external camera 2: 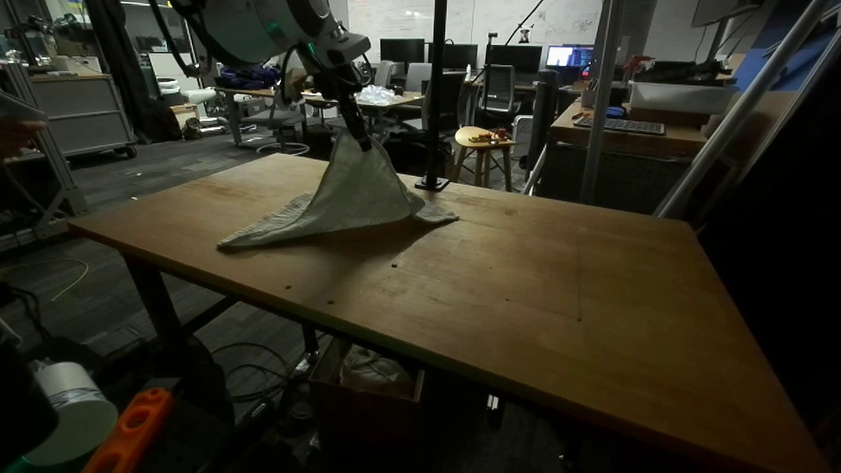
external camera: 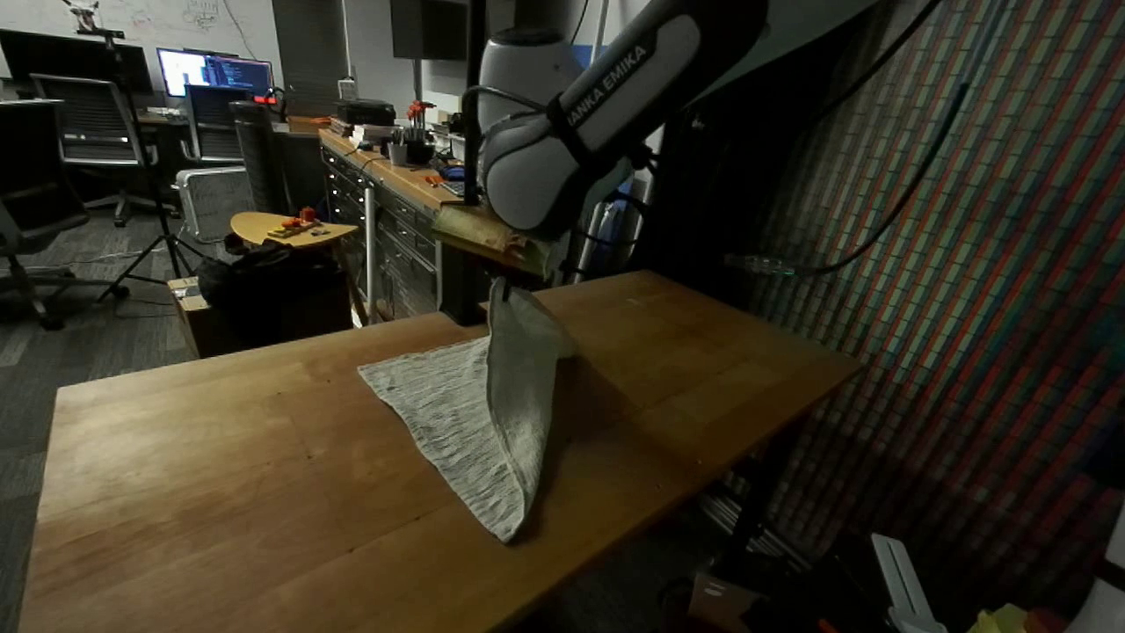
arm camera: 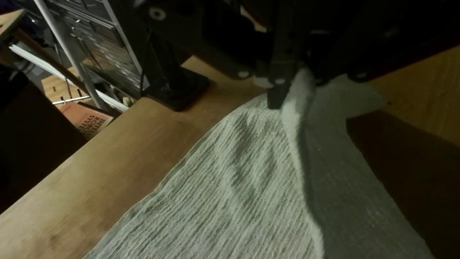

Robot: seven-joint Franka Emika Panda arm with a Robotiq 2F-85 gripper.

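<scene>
A pale grey-white ribbed cloth (external camera: 443, 411) lies partly flat on the wooden table, with one side lifted into a peak. My gripper (external camera 2: 364, 146) is shut on the top of that peak, above the table. From the other side the raised cloth (external camera 2: 355, 189) looks like a tent, its lower edges resting on the wood. In the wrist view, the gripper pinches a fold of the cloth (arm camera: 254, 181); the fold runs down from the fingers and the shaded underside hangs to its right. Part of the far corner is hidden behind the fold.
A black post with a square base (external camera 2: 431, 184) stands at the table's back edge, close to the cloth. The wooden table (external camera: 211, 496) is otherwise bare, with wide free room to either side of the cloth. Drawers and a cluttered counter (external camera: 401, 200) stand behind.
</scene>
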